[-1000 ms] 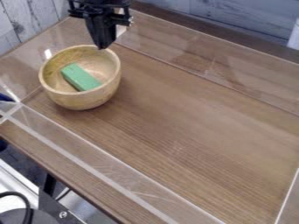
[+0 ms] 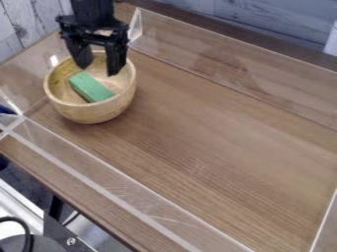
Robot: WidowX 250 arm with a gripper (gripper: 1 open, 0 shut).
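Observation:
A round light wooden bowl (image 2: 114, 105) sits at the left of the wooden table, with a green block (image 2: 91, 88) inside it. My black gripper (image 2: 95, 61) reaches down from the top left over the back part of the bowl, above and behind the block. It is open, its two dark fingers apart, one near each side of the bowl's back half, with no object visible between them.
The wooden table (image 2: 218, 148) is clear across the middle and right. Pale wall panels stand along the top left and top right edges. A dark cable lies at the lower left corner.
My gripper has come down from above and behind the bowl to over its inside, close to the green block. The bowl and block look unmoved.

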